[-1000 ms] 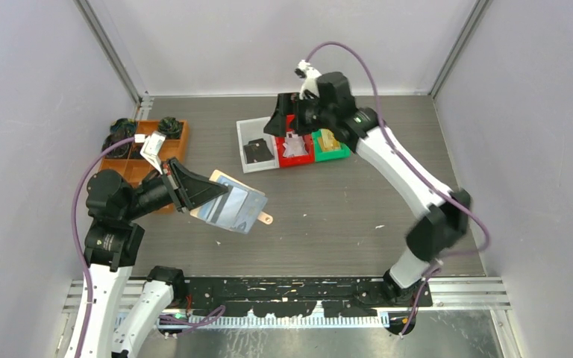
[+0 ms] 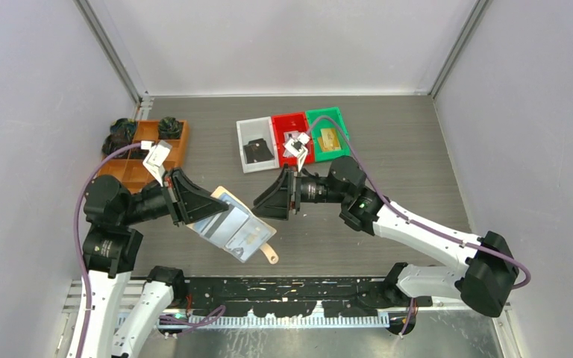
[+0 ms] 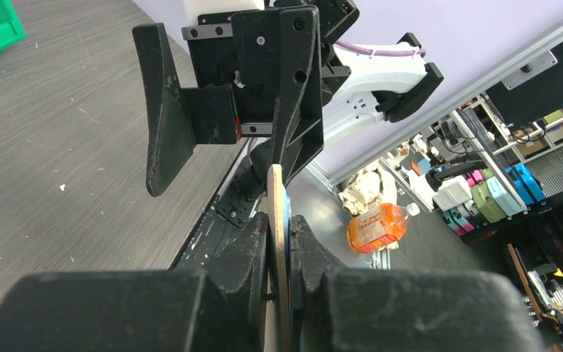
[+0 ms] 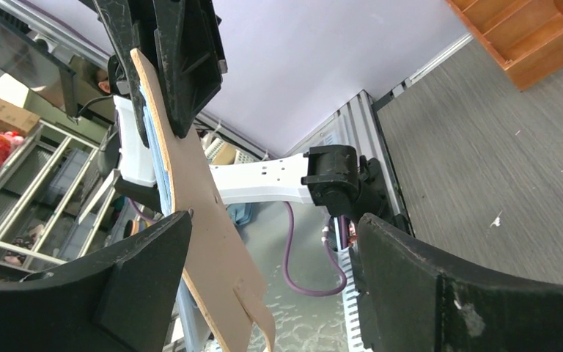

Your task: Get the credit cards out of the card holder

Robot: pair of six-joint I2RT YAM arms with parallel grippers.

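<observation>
The card holder, an open tan folder with a pale blue inner side and card slots, hangs tilted from my left gripper, which is shut on its edge. In the left wrist view its edge stands upright between the fingers; in the right wrist view its tan back shows. My right gripper is open beside the holder's upper part, facing it, with the holder near its left finger. Whether any card touches that finger I cannot tell.
White, red and green bins stand at the back. An orange divided tray with dark bundles is at the left. The grey floor between is clear.
My right arm has come down and forward from above the bins to beside the card holder. The holder has tilted, its lower end moving toward the front.
</observation>
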